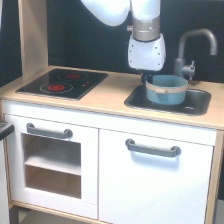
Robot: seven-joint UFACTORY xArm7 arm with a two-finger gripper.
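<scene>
A blue-grey pot (166,96) rests at the sink (197,103) on the right side of the counter. My white arm (146,50) reaches down from above, and the dark gripper (147,77) at its end is against or just behind the pot's left rear rim. The fingers are tiny and partly hidden, so neither their opening nor any hold on the pot can be made out.
A grey faucet (194,45) arches over the sink close to the pot's right. At the left is a black stovetop (63,84) with red rings. The wooden counter (112,92) between them is clear. Below are a closed oven door with a window (53,165) and a white cabinet door (150,178).
</scene>
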